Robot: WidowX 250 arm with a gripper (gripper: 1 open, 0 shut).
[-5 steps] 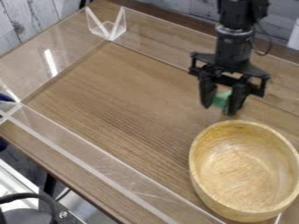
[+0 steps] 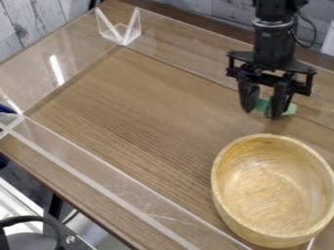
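My black gripper [image 2: 261, 98] hangs at the upper right, its two fingers pointing down over a small green object [image 2: 279, 106] on the wooden table. The green object is partly hidden by the fingers; whether they grip it I cannot tell. A large tan bowl [image 2: 268, 186] sits at the lower right, below the gripper and apart from it.
The wooden table [image 2: 131, 117] is clear across its middle and left. A clear plastic piece [image 2: 120, 29] stands near the back left. Black cables and parts lie at the bottom left corner, off the tabletop.
My gripper has moved back and to the right, away from the bowl. The green object shows at a slightly different place beneath the fingers.
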